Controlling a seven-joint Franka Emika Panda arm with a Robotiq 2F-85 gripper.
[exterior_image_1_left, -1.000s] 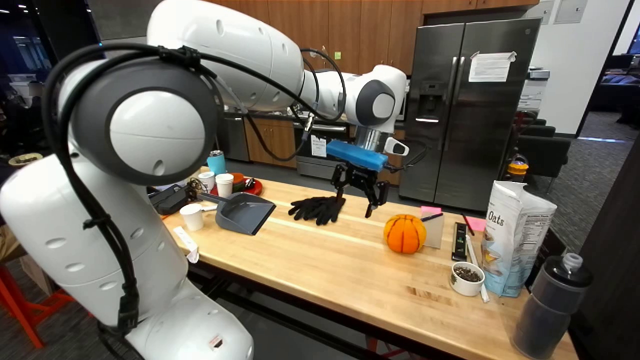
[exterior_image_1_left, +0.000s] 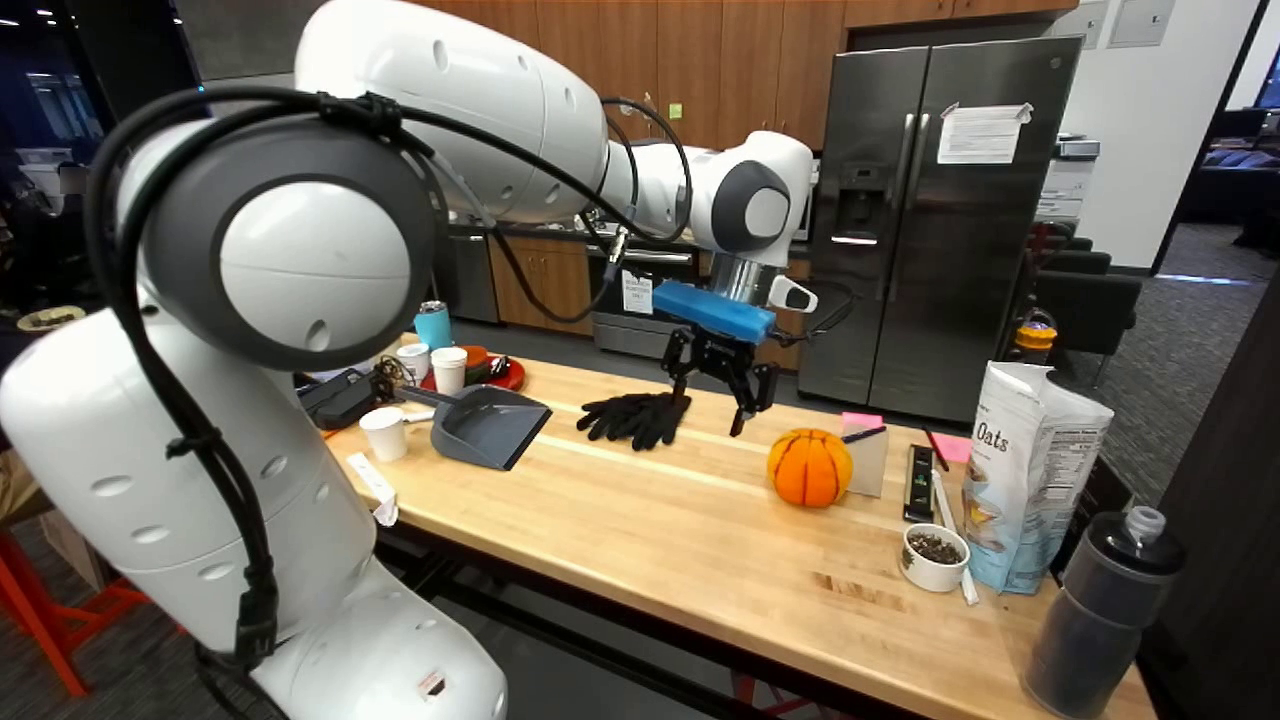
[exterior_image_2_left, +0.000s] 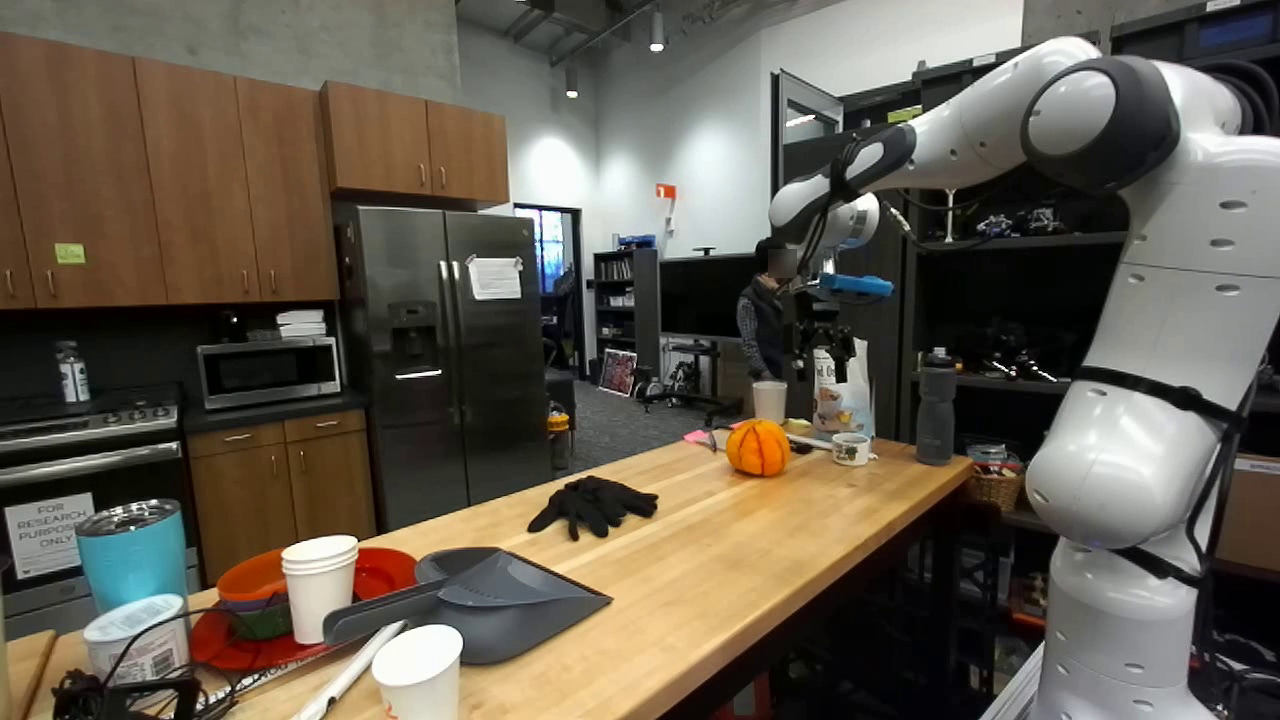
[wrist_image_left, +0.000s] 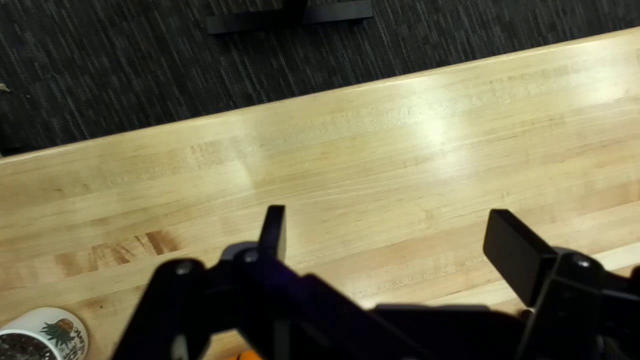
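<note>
My gripper (exterior_image_1_left: 710, 408) hangs above the wooden table, its fingers wide apart. From the wrist view, the open gripper has only bare tabletop below the gap between its fingers. An orange pumpkin (exterior_image_1_left: 810, 468) stands on the table, to the right of my gripper and lower in exterior view 1; a sliver of orange shows at the bottom of the wrist view. Black gloves (exterior_image_1_left: 636, 418) lie flat to the left. A grey dustpan (exterior_image_2_left: 498, 600) rests farther along the table, towards the cups.
At one end stand an oats bag (exterior_image_1_left: 1034, 474), a dark bottle (exterior_image_1_left: 1101, 618) and a small white bowl (exterior_image_1_left: 933, 570) of dark bits. Paper cups (exterior_image_2_left: 420, 672), a red plate (exterior_image_2_left: 390, 574) and a blue tumbler (exterior_image_2_left: 134, 558) crowd the other end. The table's middle is clear.
</note>
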